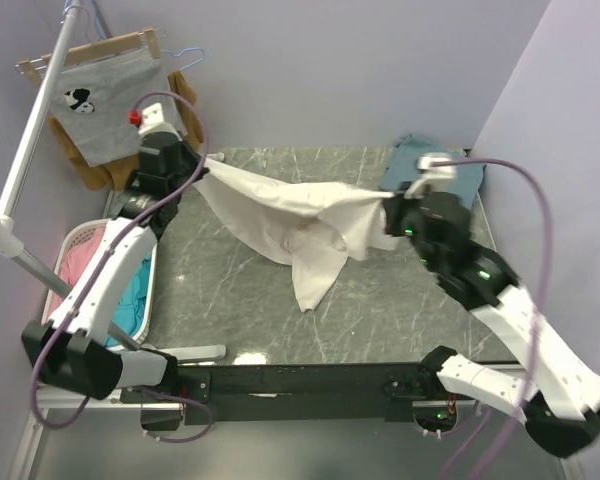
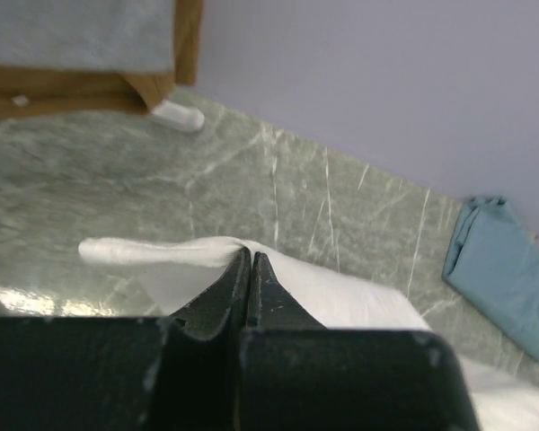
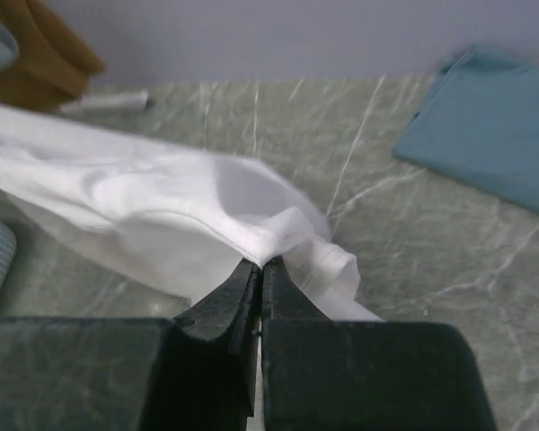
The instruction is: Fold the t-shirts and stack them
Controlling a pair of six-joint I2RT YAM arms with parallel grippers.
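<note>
A white T-shirt (image 1: 300, 225) hangs stretched between both grippers above the table, its lower part trailing on the marble. My left gripper is shut on one end of it at the upper left, a short flap lying over the fingertips. My right gripper is shut on the other end, where the fabric bunches at the fingertips. A folded teal shirt (image 2: 494, 269) lies at the back right of the table, partly behind the right arm in the top view.
A laundry basket (image 1: 151, 290) with pink and cyan clothes stands at the left. A metal rail (image 1: 25, 140) and hanging grey and brown garments (image 1: 120, 110) occupy the upper left. The table (image 1: 230, 310) is bare at the front.
</note>
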